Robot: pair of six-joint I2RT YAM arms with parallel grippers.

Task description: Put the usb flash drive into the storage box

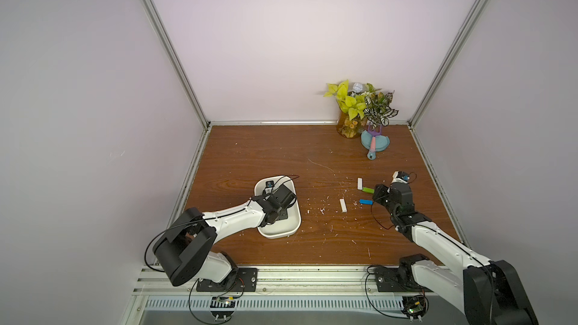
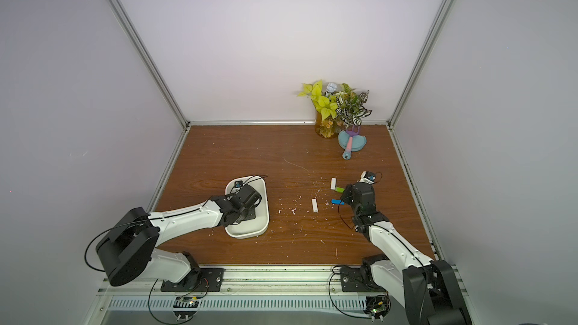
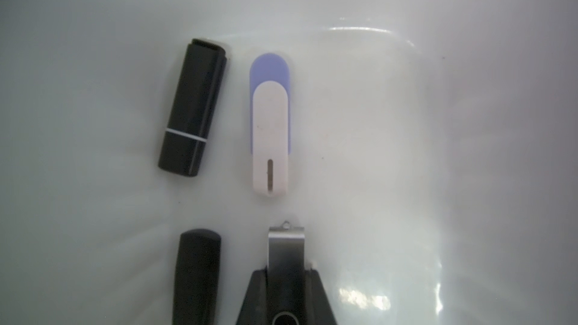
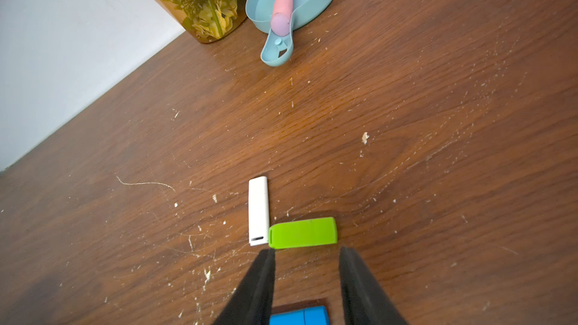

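My left gripper is shut on a black usb drive with a silver end point(image 3: 286, 252), down inside the white storage box point(image 1: 291, 227). Whether the drive touches the floor of the box is unclear. Lying in the box are a black drive with a pale stripe point(image 3: 194, 105), a lilac and white drive point(image 3: 270, 132) and another black drive point(image 3: 197, 277). My right gripper stands open and empty over the table, with a green drive point(image 4: 302, 233), a white drive point(image 4: 259, 210) and a blue drive point(image 4: 301, 316) near it. A second white drive point(image 1: 343, 205) lies nearer the box.
At the back right stand a vase of flowers point(image 1: 349, 126) and a blue dustpan point(image 1: 383, 143) with a pink-handled rake. Pale crumbs dot the table middle. The table's back left is bare. Inside the box, the right side of its floor is free.
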